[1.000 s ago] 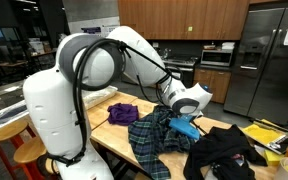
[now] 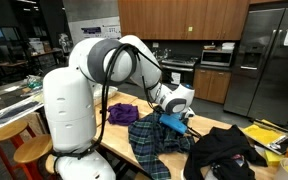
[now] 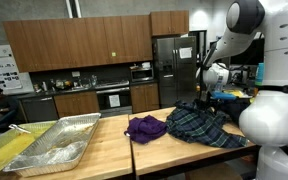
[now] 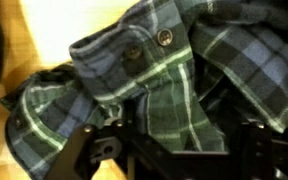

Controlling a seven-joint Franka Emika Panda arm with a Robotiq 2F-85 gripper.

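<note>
A dark plaid shirt in blue, green and white lies spread over the wooden table. Two buttons show on its fabric in the wrist view. My gripper is low over the shirt, its fingers apart at the bottom of that view. Folds of the plaid cloth rise between and in front of them; no firm pinch shows. In exterior view 1 the gripper is at the shirt's right part, and its tips are hard to make out against the dark cloth.
A purple cloth lies left of the shirt and a black garment right of it. Yellow items sit at the table's right end. Foil trays stand on another surface at the left in exterior view 2.
The gripper's wrist has shifted left in exterior view 1 and turned somewhat. The shirt, the purple cloth and the black garment look much the same.
</note>
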